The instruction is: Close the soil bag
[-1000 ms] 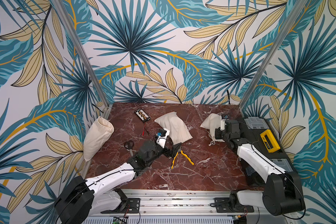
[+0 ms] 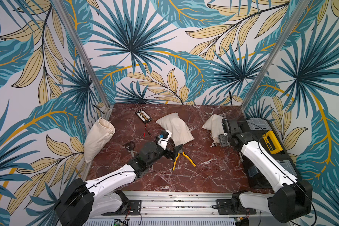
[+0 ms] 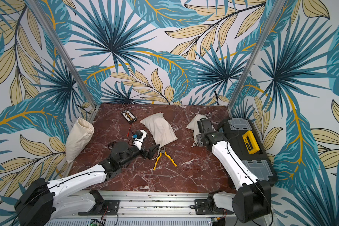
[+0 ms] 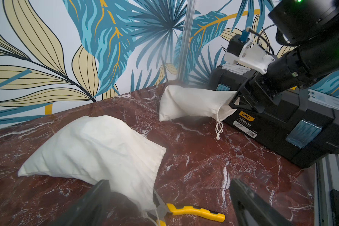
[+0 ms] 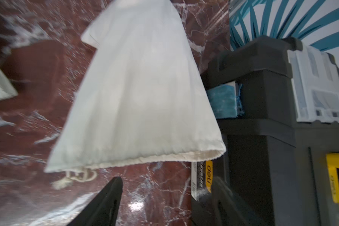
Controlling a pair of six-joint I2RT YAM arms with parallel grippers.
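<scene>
A cream cloth bag (image 5: 139, 94) lies flat beside the black toolbox, its hemmed mouth toward my right gripper. That gripper is open just before the hem, with no cloth between its fingers. The hem gapes slightly at its right end; a knotted drawstring (image 5: 75, 177) hangs from the left end. In the top left view the right arm covers part of this bag. A second cream bag (image 2: 175, 128) lies mid-table. My left gripper stands open near that bag's mouth, fingers apart and blurred. Which bag holds soil, I cannot tell.
Yellow-handled pliers (image 2: 183, 158) lie by the left gripper. A third bag (image 2: 98, 139) leans at the left edge. Scissors (image 2: 130, 146) and a small black case (image 2: 143, 116) lie on the left. The toolbox (image 5: 259, 101) closes off the right side; the front middle is clear.
My right gripper has turned about its wrist at the right bag's mouth and shifted slightly. The left arm and the middle bag have not visibly moved.
</scene>
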